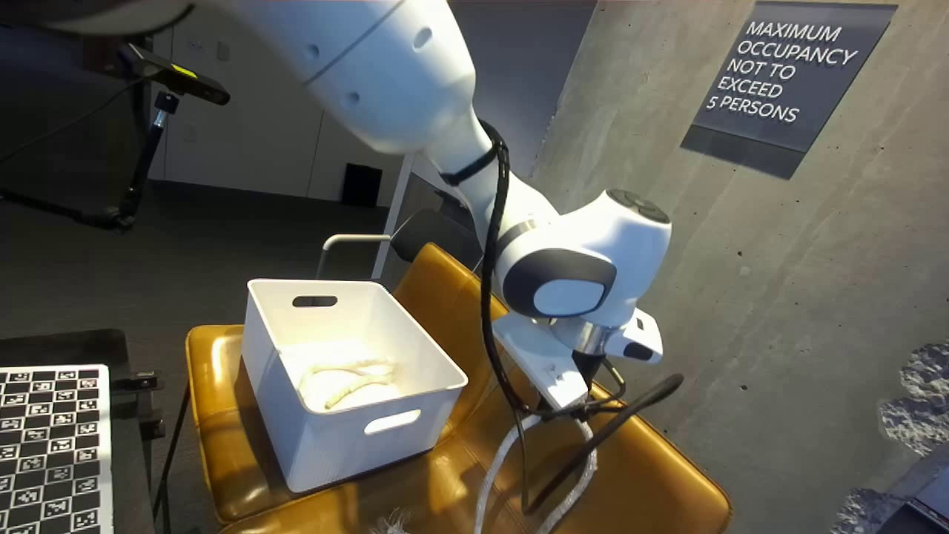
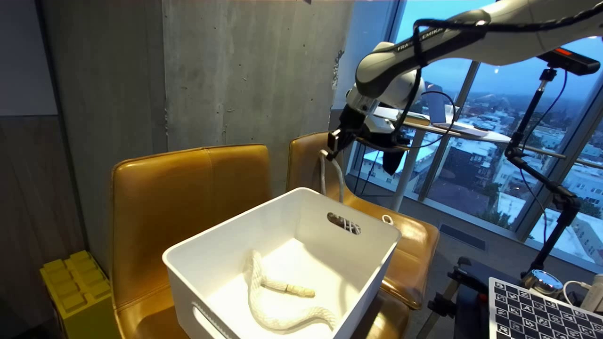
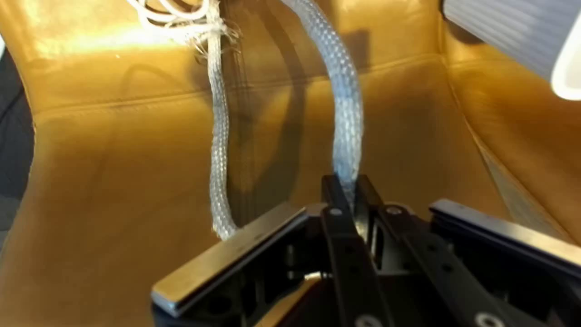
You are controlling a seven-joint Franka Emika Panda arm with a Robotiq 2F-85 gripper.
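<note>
My gripper is shut on a whitish braided rope (image 3: pixel 348 114), which passes between its fingers. In the wrist view one stretch of rope curves up from the fingertips, and another hangs down to the left, with a frayed knot (image 3: pixel 215 27) near the top. Exterior view 2 shows the gripper (image 2: pixel 333 153) raised above the far chair, beyond the bin, and the rope (image 2: pixel 339 180) drooping below it on both sides. A white bin (image 2: pixel 237 223) holds another length of pale rope (image 2: pixel 271 322), lying curled on its floor.
The bin stands on a tan leather chair (image 1: pixel 213 374) left of the gripper in exterior view 1; a second tan chair (image 1: pixel 658 472) lies beneath the gripper. A concrete wall (image 1: pixel 801 294) rises close behind. A checkered board (image 1: pixel 53 454) is at the left.
</note>
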